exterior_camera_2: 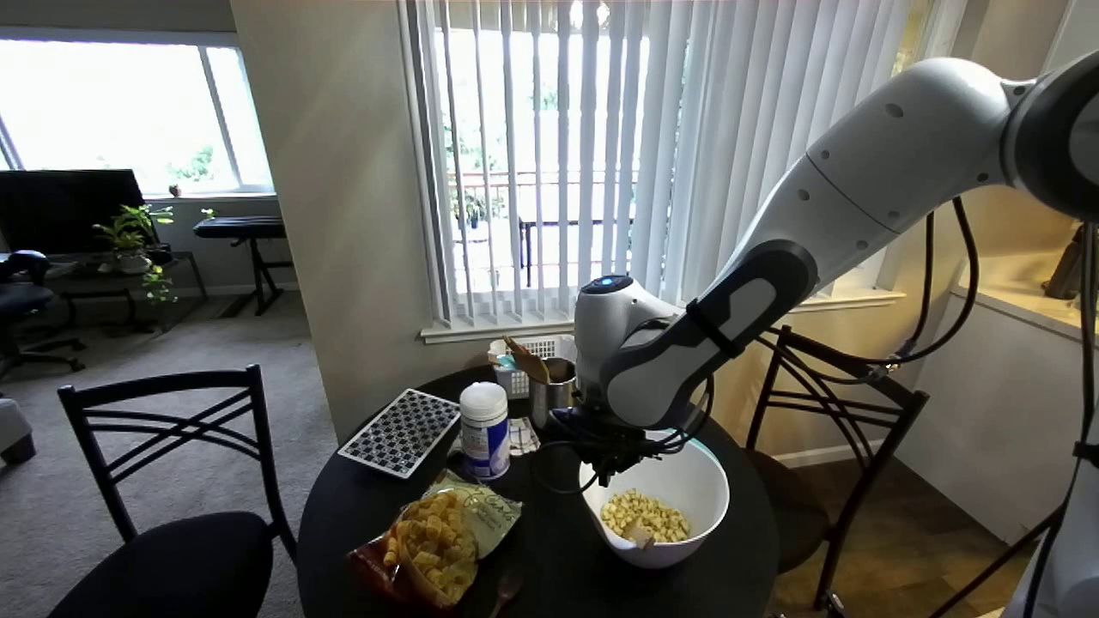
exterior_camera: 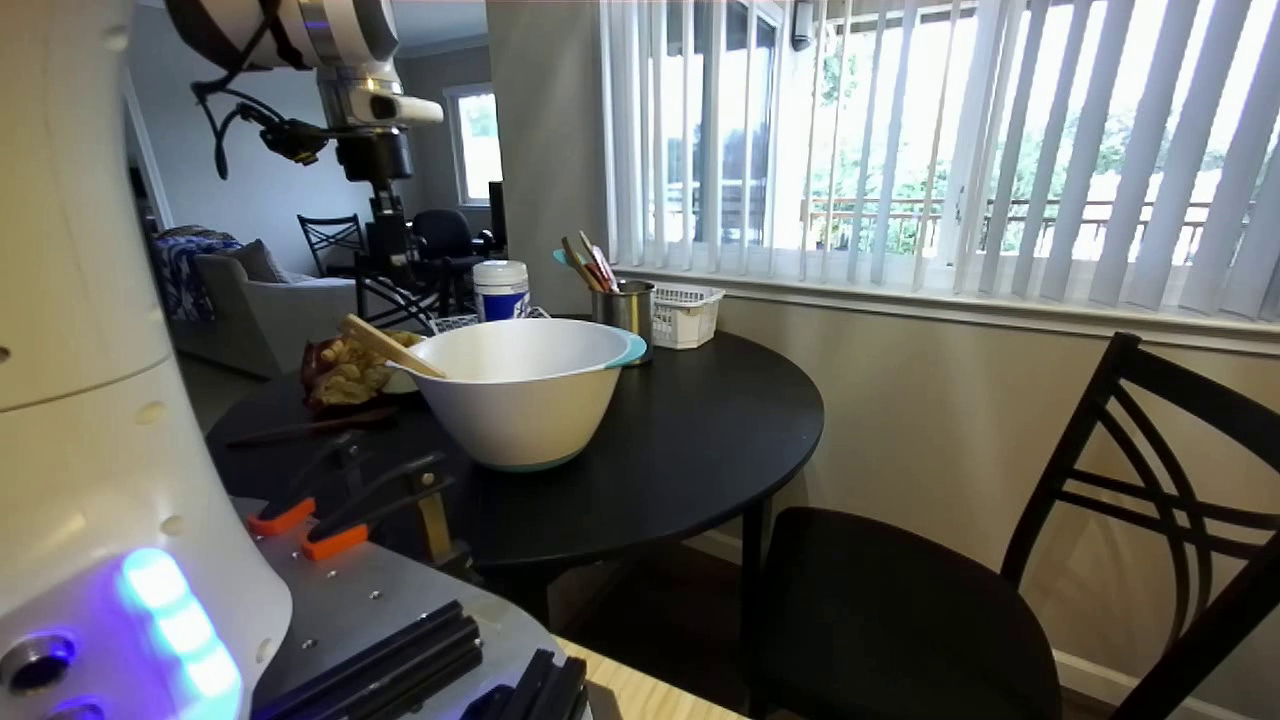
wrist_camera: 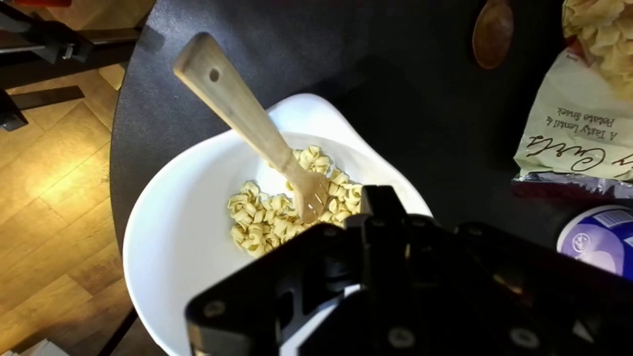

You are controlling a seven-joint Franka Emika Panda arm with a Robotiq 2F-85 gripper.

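The wooden spatula (wrist_camera: 249, 112) leans in the white bowl (wrist_camera: 172, 237), its blade among curly pasta (wrist_camera: 261, 222) and its handle sticking out over the rim beside the spout. My gripper is above the bowl, shut with nothing between its fingers, clear of the spatula. In exterior view 1 the gripper (exterior_camera: 387, 246) hangs above and left of the bowl (exterior_camera: 516, 414), higher than the spatula handle (exterior_camera: 378, 342). The arm partly covers the bowl (exterior_camera_2: 711, 489) in exterior view 2.
On the black table (exterior_camera_2: 556, 556) stand a snack bag (exterior_camera_2: 438, 546), a white-and-blue canister (exterior_camera_2: 484, 433), a metal utensil holder (exterior_camera_2: 552, 391) and a white basket (exterior_camera: 684, 318). A dark wooden spoon (wrist_camera: 492, 32) lies beside the bag. Table room is bare right of the bowl in exterior view 1.
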